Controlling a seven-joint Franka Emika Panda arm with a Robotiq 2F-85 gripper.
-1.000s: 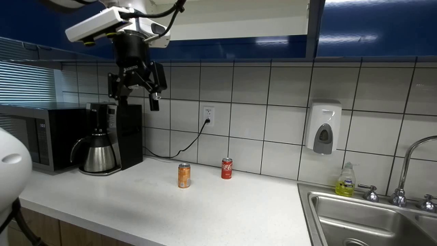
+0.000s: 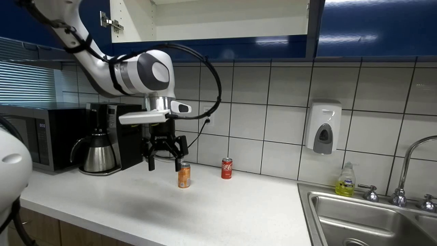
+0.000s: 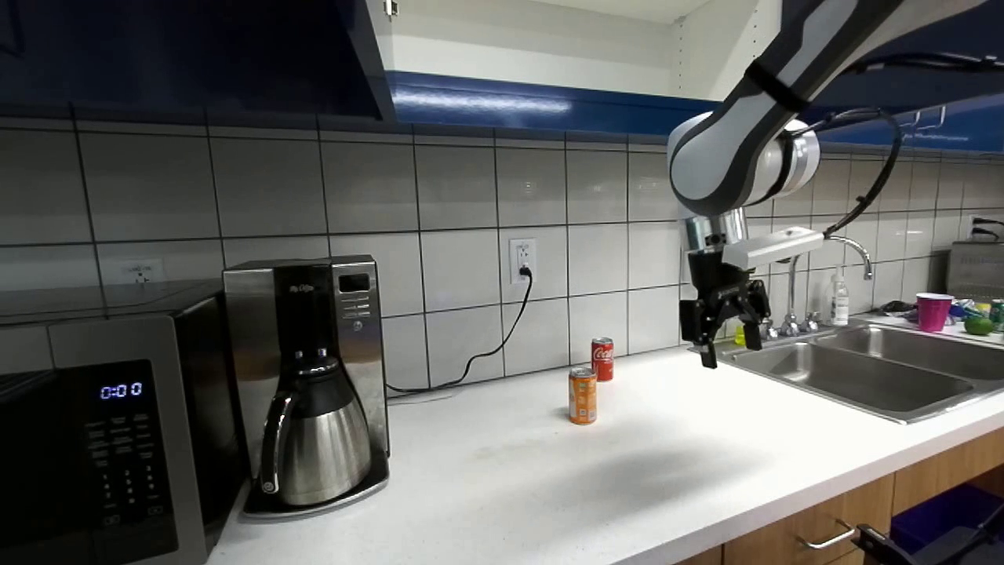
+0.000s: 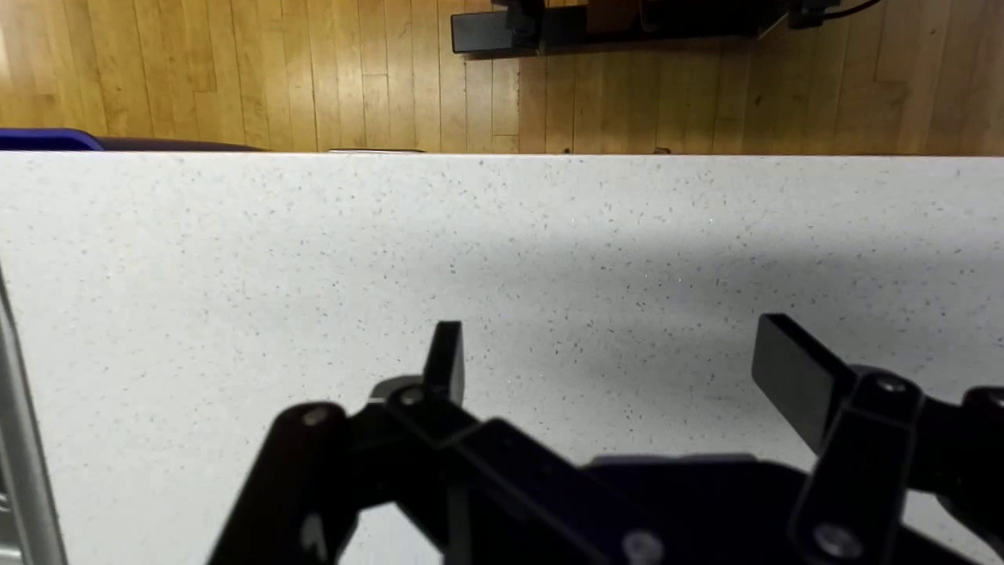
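Note:
My gripper hangs above the white counter, fingers pointing down. In the wrist view its fingers stand wide apart over bare countertop, so it is open and empty. An orange can stands upright on the counter; in exterior view 1 one fingertip partly overlaps the can's top edge, but exterior view 2 puts the gripper well apart from it. A red Coca-Cola can stands upright farther back, close to the tiled wall. Neither can appears in the wrist view.
A coffee maker and a microwave occupy one end of the counter. At the other end is a steel sink with a yellow soap bottle. Overhead is an open cabinet. The front counter is clear.
The gripper has come down from cabinet height to just above the counter and shifted right in exterior view 1. Both cans stand where they were.

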